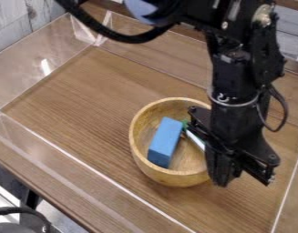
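Note:
A tan round bowl [151,155] sits on the wooden table. Inside it a blue block [163,141] stands at the left, and a white item [195,136] beside it is partly hidden by my black gripper [218,164]. The gripper is low over the bowl's right side. Its fingertips are dark and overlap, so whether it holds anything cannot be made out.
Bare table [78,109] lies to the left of the bowl and in front of it. Clear plastic edging runs along the left side, and a black cable crosses the top left.

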